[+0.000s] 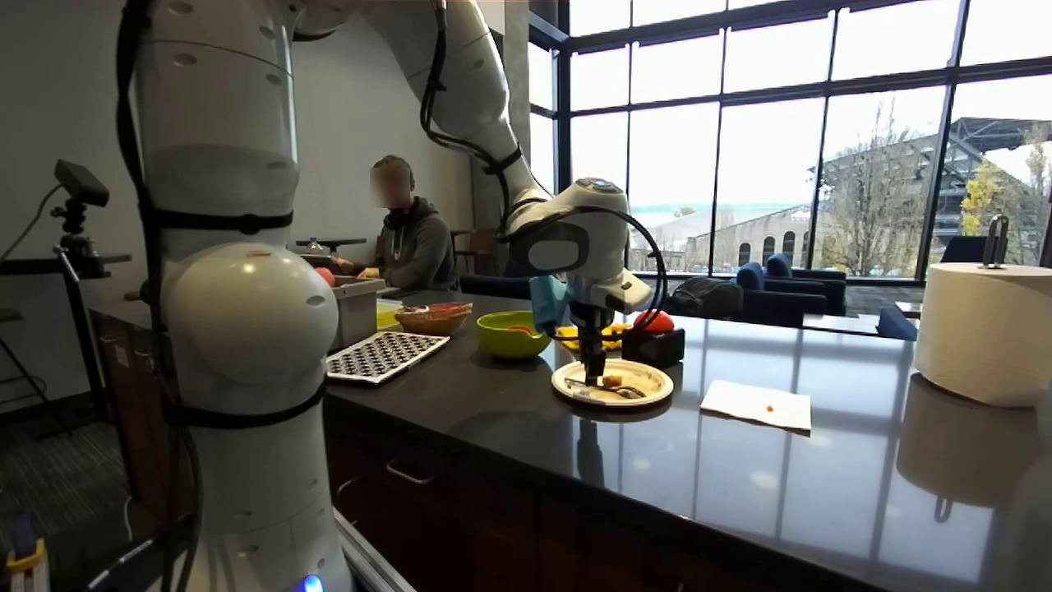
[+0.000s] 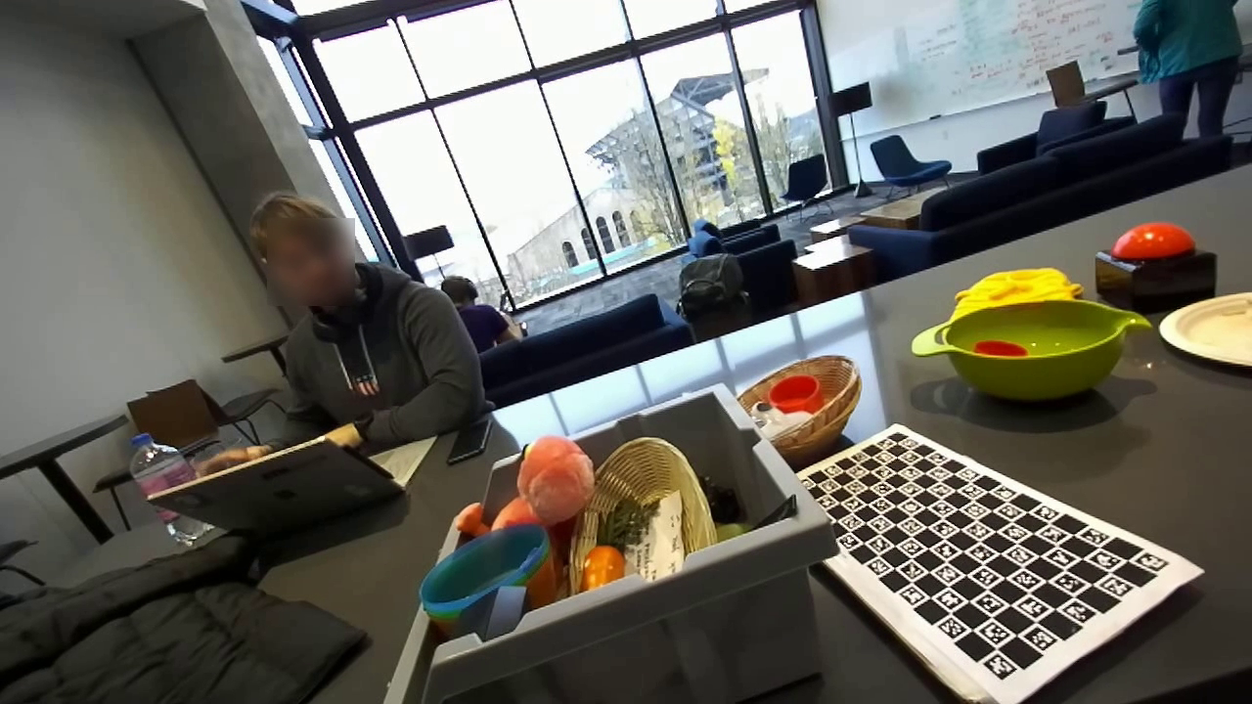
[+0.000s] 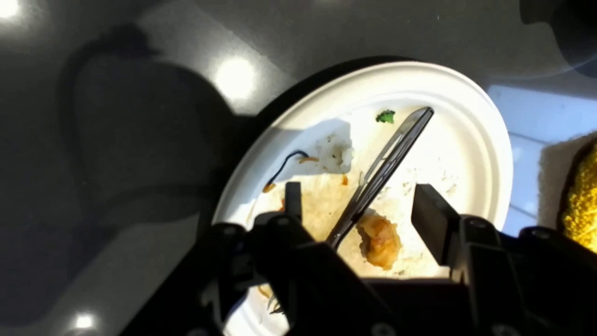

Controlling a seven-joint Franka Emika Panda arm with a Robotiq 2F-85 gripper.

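A white plate (image 3: 481, 129) with food scraps lies on the dark counter. Across it rests a dark, shiny utensil (image 3: 386, 168), its lower end hidden behind my gripper parts. Beside the utensil sits an orange-brown food piece (image 3: 381, 241), and a green scrap (image 3: 385, 116) lies near the far rim. My gripper is open over the plate, its fingertips apart on either side of the utensil and the food piece, touching neither as far as shows. From outside, the gripper (image 1: 592, 380) points straight down at the plate (image 1: 656, 396), close above its left half.
A green bowl (image 1: 505, 340), a yellow cloth (image 2: 1018, 287) and a dark box with a red dome (image 2: 1156, 260) stand near the plate. A white napkin (image 1: 759, 404) and a paper roll (image 1: 986, 335) are to the right. The counter's front is clear.
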